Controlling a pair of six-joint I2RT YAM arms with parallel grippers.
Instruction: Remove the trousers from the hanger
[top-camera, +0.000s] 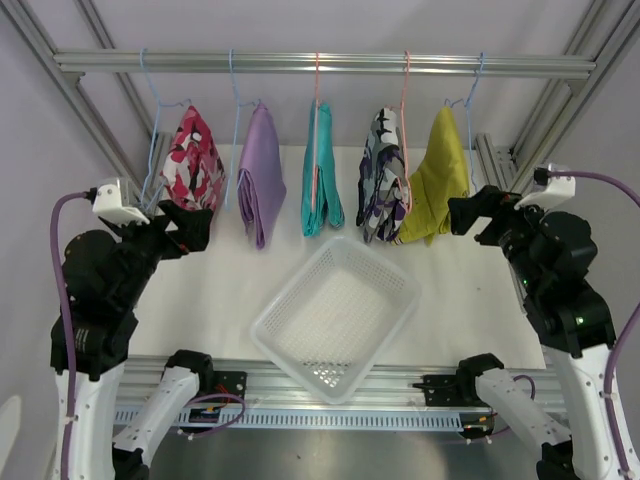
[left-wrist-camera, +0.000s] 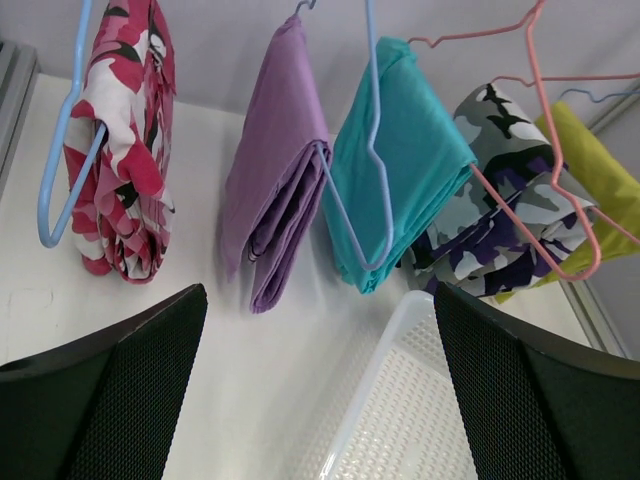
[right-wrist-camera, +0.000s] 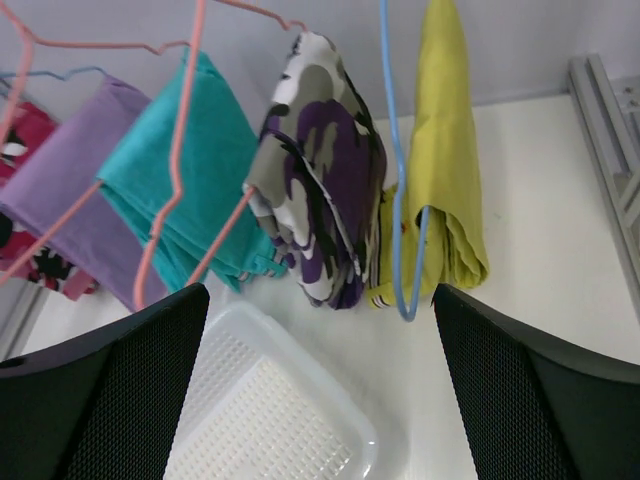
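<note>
Several folded trousers hang over hangers on the rail: red-white camouflage (top-camera: 192, 160), purple (top-camera: 260, 175), teal (top-camera: 322, 185), purple-grey camouflage (top-camera: 382, 170) and yellow-green (top-camera: 435, 180). My left gripper (top-camera: 185, 228) is open at the left, in front of the red-white pair; its wrist view shows that pair, the purple (left-wrist-camera: 270, 150) and the teal (left-wrist-camera: 390, 150) beyond its empty fingers. My right gripper (top-camera: 470, 220) is open at the right, by the yellow-green pair; its wrist view shows that pair (right-wrist-camera: 445, 140) and the camouflage pair (right-wrist-camera: 320, 170) beyond its empty fingers.
An empty white plastic basket (top-camera: 275, 320) rests on the board beneath the middle hangers. The metal rail (top-camera: 270, 62) runs across the top, with frame posts at both sides. The board is clear on either side of the basket.
</note>
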